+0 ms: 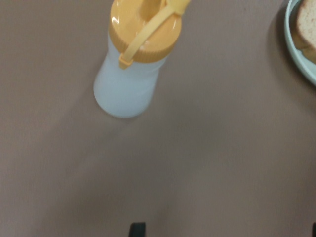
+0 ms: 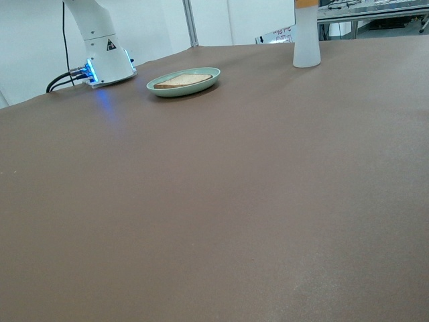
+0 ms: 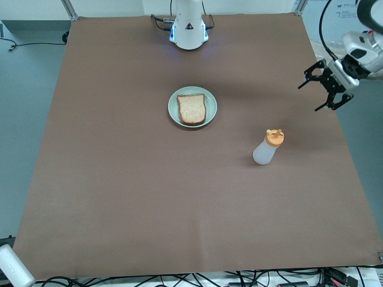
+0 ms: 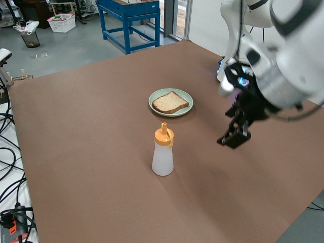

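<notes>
A slice of bread lies on a pale green plate near the middle of the table. To its front right stands a squeeze bottle with an orange cap, upright, also in the wrist view. My gripper hangs above the table's right edge, up and to the right of the bottle, open with nothing seen between its fingers. In the camera right view it is partly behind the arm. Only its dark fingertips show at the bottom of the wrist view.
The brown tabletop is otherwise clear. My arm's white base stands at the back edge. Cables run along the near side, off the table.
</notes>
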